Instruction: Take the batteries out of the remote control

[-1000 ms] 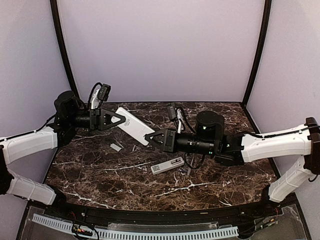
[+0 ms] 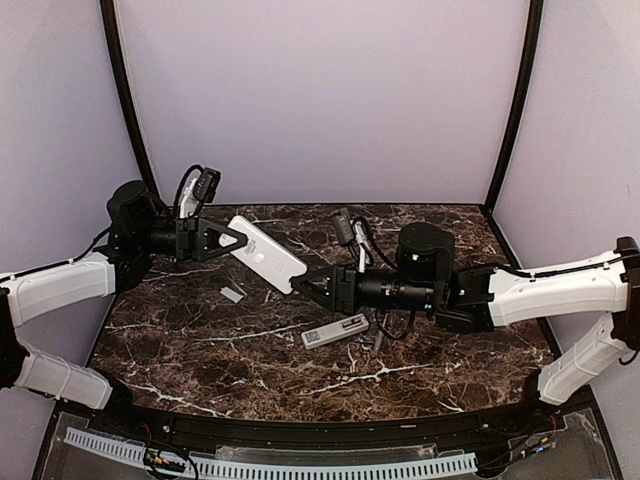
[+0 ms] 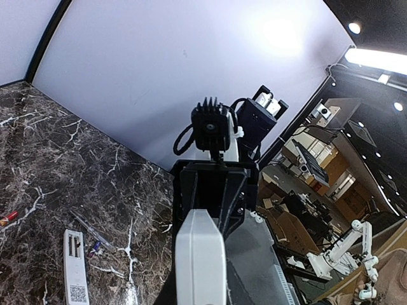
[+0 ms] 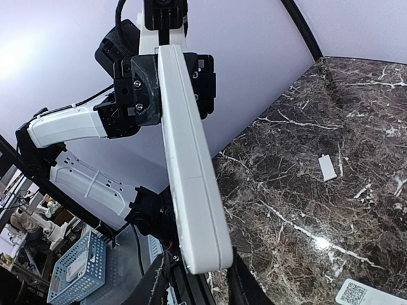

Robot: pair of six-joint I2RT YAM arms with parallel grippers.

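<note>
My left gripper (image 2: 232, 240) is shut on one end of a white, rounded rectangular device (image 2: 262, 258), held in the air and tilted. My right gripper (image 2: 300, 283) is at the device's lower end; in the right wrist view its fingers stand part open around that end. A long white remote (image 2: 333, 330) lies on the marble table with a slotted compartment visible, also seen in the left wrist view (image 3: 75, 273). A small pale cover piece (image 2: 231, 294) lies to its left.
A screwdriver-like tool (image 3: 92, 229) and a small red item (image 3: 9, 217) lie near the remote on the marble table (image 2: 200, 370). The back and front-left of the table are largely clear. Walls bound both sides.
My right arm has shifted slightly to the right over the last second. The held device has moved very little.
</note>
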